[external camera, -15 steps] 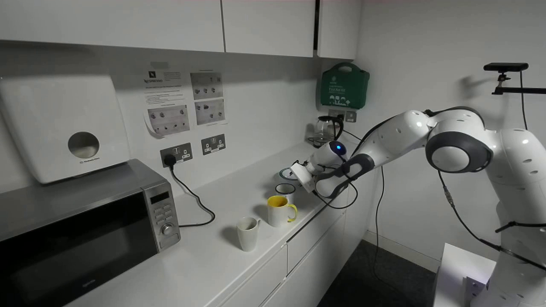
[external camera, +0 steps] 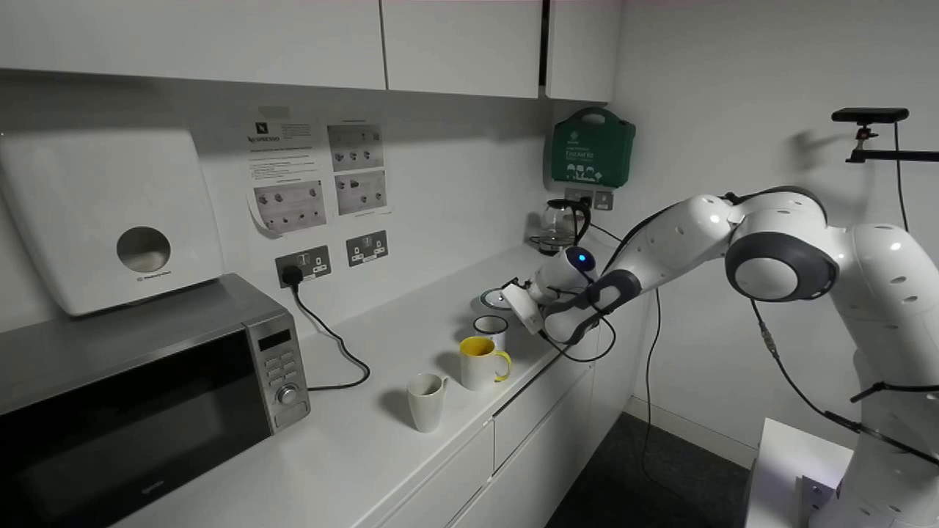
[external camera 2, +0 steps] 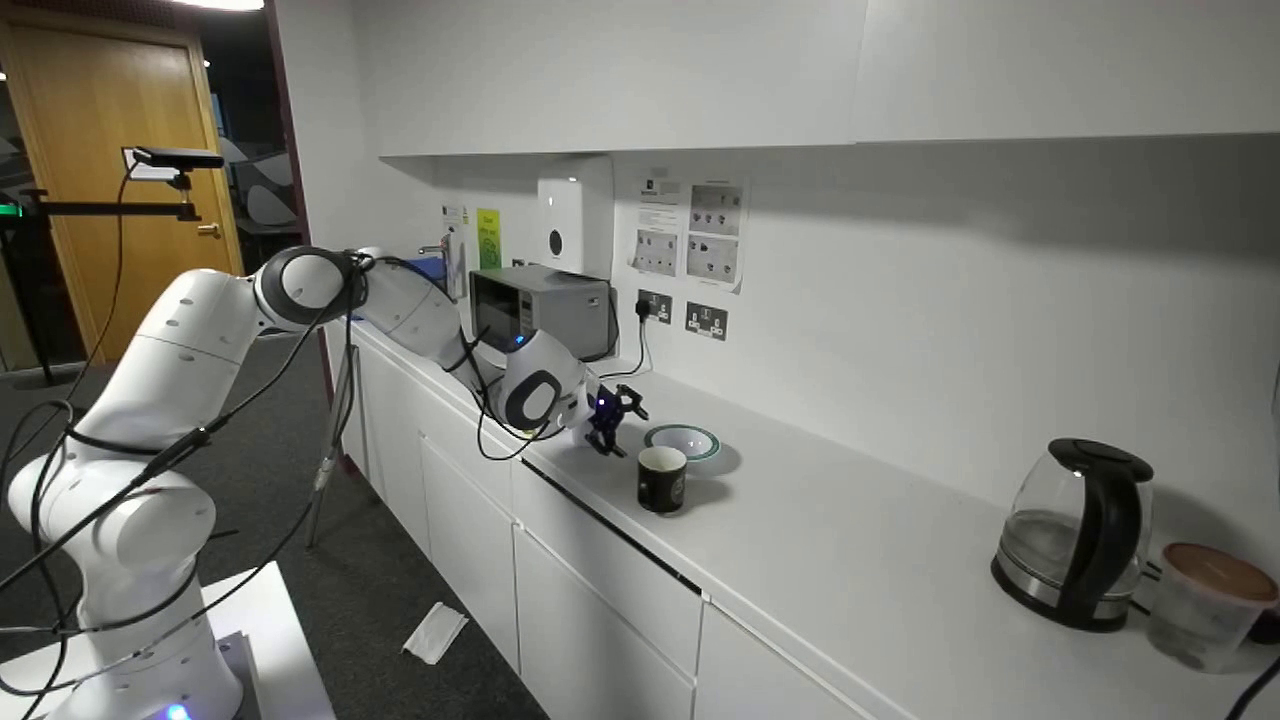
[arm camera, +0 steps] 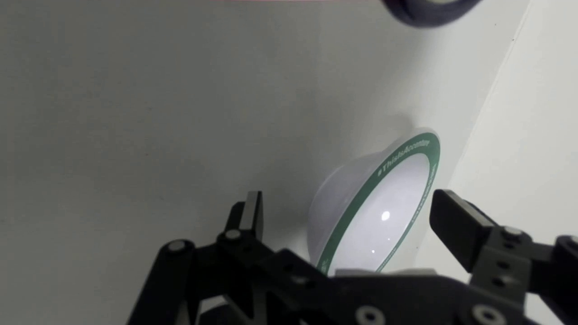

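My gripper is open, and nothing sits between its fingers. Past the fingertips in the wrist view lies a white bowl (arm camera: 347, 189) with a green printed rim, its lower edge hidden by the gripper. The second exterior view has the gripper (external camera 2: 631, 428) over the counter, just left of the bowl (external camera 2: 683, 440). A black mug (external camera 2: 661, 480) with a pale inside stands in front of that bowl. From the other side, a dark-rimmed mug (external camera: 491, 327), a yellow-lined mug (external camera: 480, 365) and a tall white mug (external camera: 427, 402) form a row.
A microwave (external camera: 132, 387) occupies one end of the counter. Toward the other end are a glass kettle (external camera 2: 1074, 534) and a lidded plastic tub (external camera 2: 1209, 606). Bare counter (external camera 2: 840, 528) stretches between bowl and kettle. Wall cupboards (external camera 2: 624, 72) overhang the counter.
The arm's upper links have shifted slightly, and the hand has moved only a tiny amount. Mugs and bowl stand where they were.
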